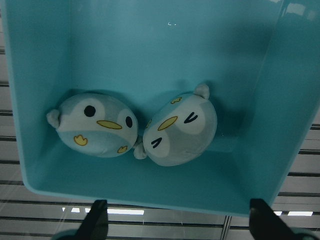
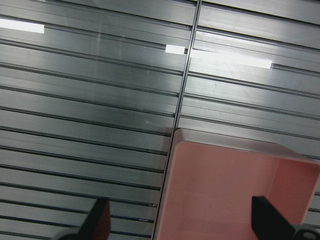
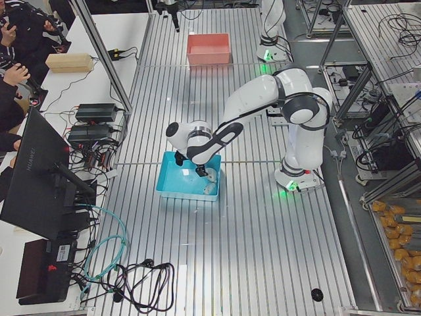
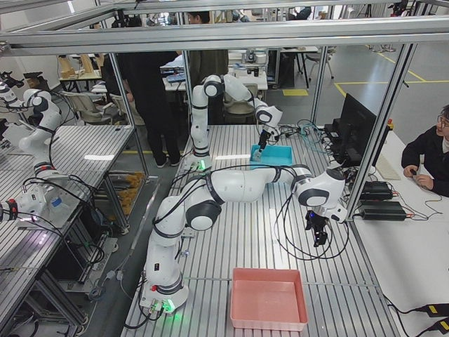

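Note:
A blue bin (image 3: pixel 174 187) holds two plush penguins, one with round eyes (image 1: pixel 97 125) and one with slanted closed eyes (image 1: pixel 180 131), lying side by side. My left gripper is open above them, its fingers at the bottom edge of the left wrist view and nothing between them. My right gripper is open over the slatted table beside an empty pink bin (image 4: pixel 266 298), with nothing between its fingers.
The slatted table (image 3: pixel 250 224) is largely clear between and around the bins. Cables (image 3: pixel 141 283) lie at the near left, beside a monitor (image 3: pixel 36 174) and electronics on the white side desk.

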